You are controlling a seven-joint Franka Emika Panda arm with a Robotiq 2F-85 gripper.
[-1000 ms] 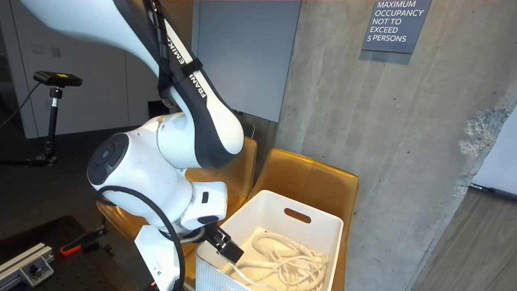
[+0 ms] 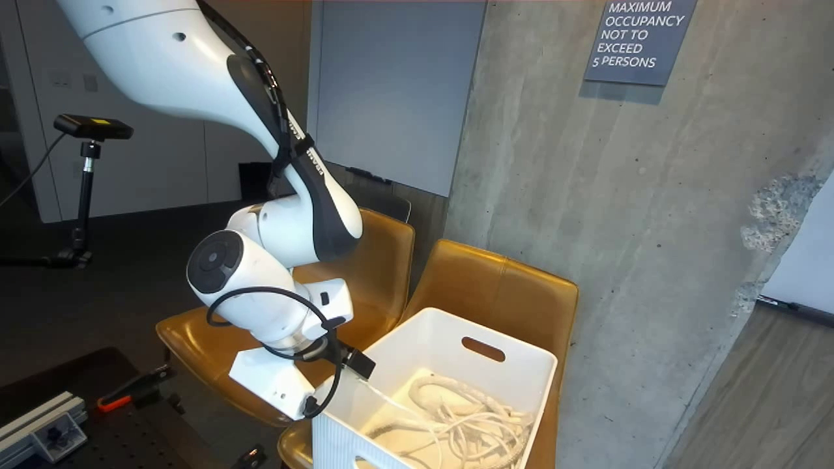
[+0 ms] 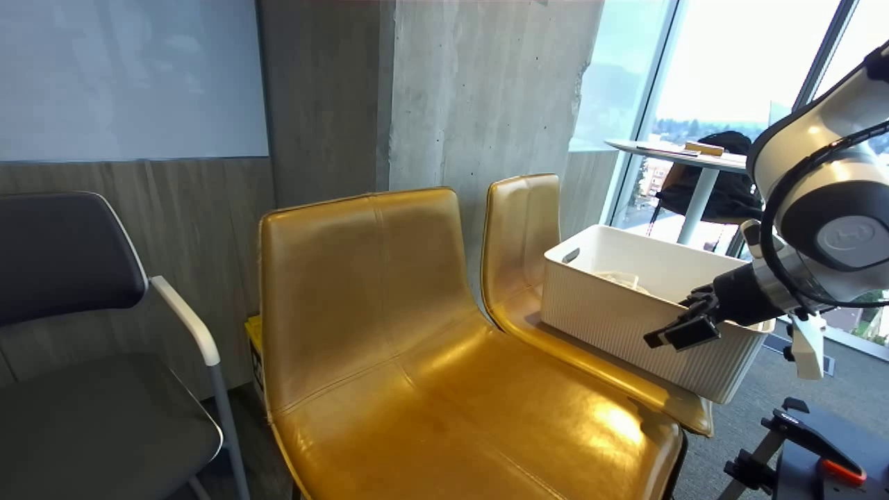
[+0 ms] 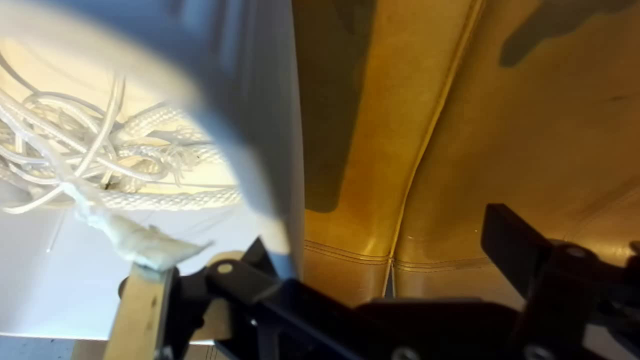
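My gripper is open, its fingers wide apart with the bin's side wall between them. In the wrist view, one finger [image 4: 259, 259] is at the wall of the white bin [image 4: 270, 120], and the other is above the tan chair seat [image 4: 540, 156]. A white cord's frayed, taped end [image 4: 147, 243] lies against the outer side of the bin-side finger, by a wooden strip [image 4: 137, 312]; whether it is caught there cannot be told. From the gripper [image 2: 359, 363] the cord [image 2: 395, 401] runs down into the bin, where several white ropes [image 2: 469, 426] lie tangled.
Two tan chairs stand side by side; the bin [image 3: 633, 333] rests on one, and the nearer seat [image 3: 500, 400] is empty. A concrete wall [image 2: 625, 234] rises behind. A dark table with a red-handled tool [image 2: 129, 393] is at the lower left.
The arm has moved away from the exterior camera. My gripper has shifted left in exterior view 1, from over the bin's inside to its left rim, with the cord still trailing from it.
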